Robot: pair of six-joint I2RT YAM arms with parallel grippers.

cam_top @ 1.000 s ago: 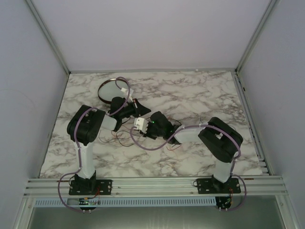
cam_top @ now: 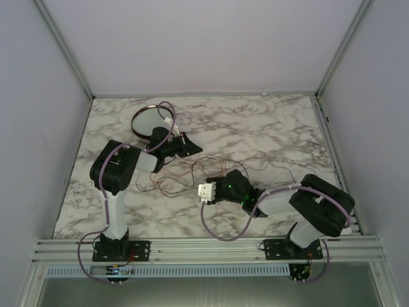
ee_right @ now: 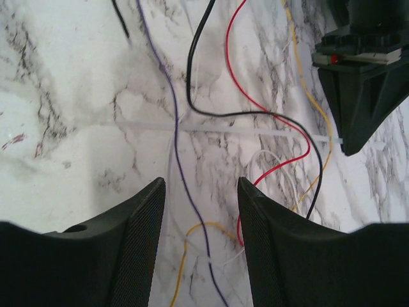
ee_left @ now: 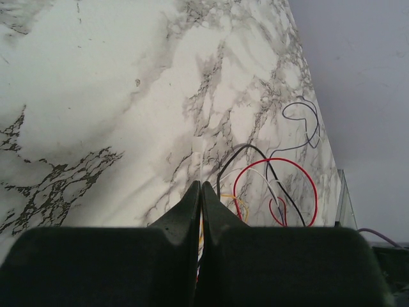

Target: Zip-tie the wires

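Observation:
Loose red, black, white, blue and yellow wires (cam_top: pixel 255 169) lie across the marble table; the right wrist view shows them crossing a clear zip tie (ee_right: pixel 223 128), which lies flat beneath some of them. My left gripper (cam_top: pixel 189 147) hovers over the upper left of the wires, shut, with wires and the clear zip tie visible around its tips in the left wrist view (ee_left: pixel 199 192). My right gripper (cam_top: pixel 211 185) is lower down, near the front of the wire bundle; in the right wrist view (ee_right: pixel 198 198) its fingers are apart, over the wires, with nothing held between them.
A round dark-rimmed tray (cam_top: pixel 142 114) sits at the back left behind the left arm. The back and right of the table (cam_top: pixel 255 118) are mostly clear. Walls border the table on three sides.
My right gripper and arm have moved to the right and toward the front of the table, away from my left gripper. The left arm is nearly unchanged.

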